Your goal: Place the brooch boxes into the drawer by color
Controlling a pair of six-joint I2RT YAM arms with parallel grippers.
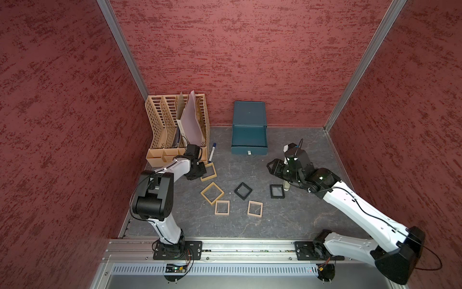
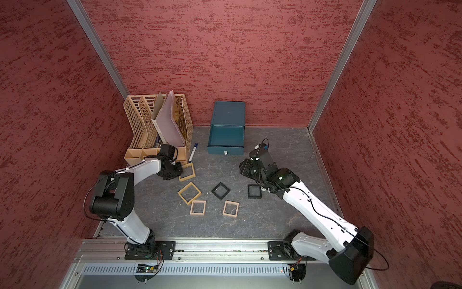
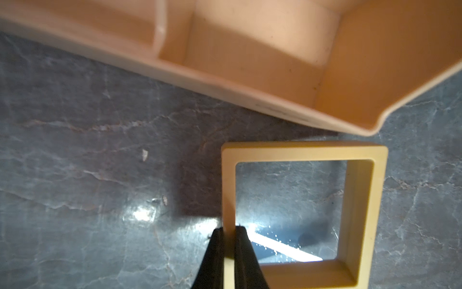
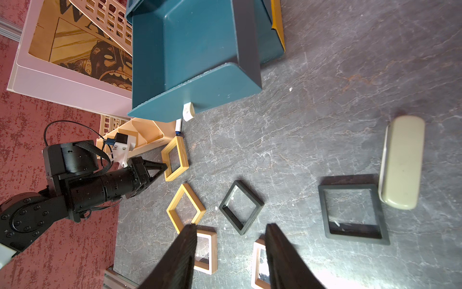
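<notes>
In the left wrist view my left gripper is shut on the left wall of a yellow brooch box (image 3: 304,153), which stands close to the organizer. A second yellow box (image 1: 212,192) lies in front of it. Two black boxes, one turned like a diamond (image 1: 243,191) and one squarer (image 1: 277,191), rest on the table. Two pale pinkish boxes, a left one (image 1: 221,207) and a right one (image 1: 255,209), lie nearest the front. The teal drawer (image 1: 249,150) is pulled out and empty inside. Over the table's right half, my right gripper hangs open, holding nothing.
The beige organizer (image 1: 155,155) with folders stands at the back left. Beside it lies a marker (image 1: 212,151). A cream oblong object (image 4: 403,161) sits against the squarer black box. Between drawer and boxes, the table is clear.
</notes>
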